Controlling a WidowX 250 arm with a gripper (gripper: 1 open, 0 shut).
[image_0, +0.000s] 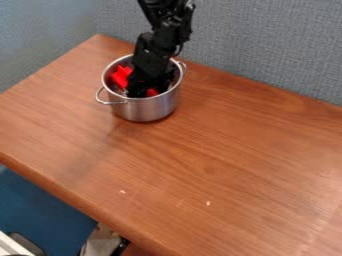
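Note:
A steel pot (144, 108) with loop handles stands on the wooden table (227, 170) near its back left part. Red items (122, 76) lie inside it. My black gripper (144, 80) reaches down into the pot from above, its fingertips among the red items. The fingers are mostly hidden by the pot and dark against it, so what is between them is unclear.
Grey fabric walls (267, 50) stand behind the table and to the left. The right and front of the table are clear. A blue area with some clutter shows below the table's left edge.

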